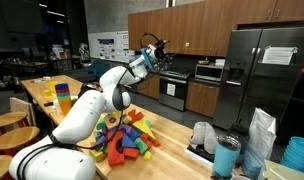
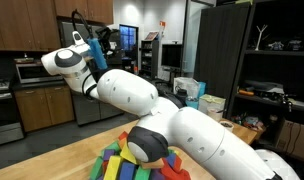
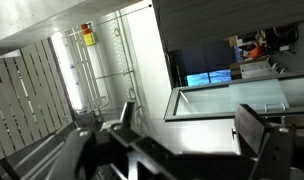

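Note:
My gripper (image 1: 158, 46) is raised high at the end of the white arm, far above the table. In exterior view 2 the same gripper (image 2: 100, 36) shows as a dark shape against the cabinets. The wrist view has its two dark fingers (image 3: 120, 137) standing well apart, with only the distant room between them. Below the arm, a pile of coloured blocks (image 1: 130, 145) in red, yellow, green and blue lies on the wooden table. The arm hides part of this pile (image 2: 122, 168) in exterior view 2.
A striped stack (image 1: 63, 98) stands beyond the arm's left side. Along the table's right side are a blue bucket (image 1: 226, 154), a bag (image 1: 260, 138) and a grey cloth-like item (image 1: 204, 136). Bare wood (image 1: 174, 150) lies between them and the blocks. Round stools (image 1: 14, 138) are at left.

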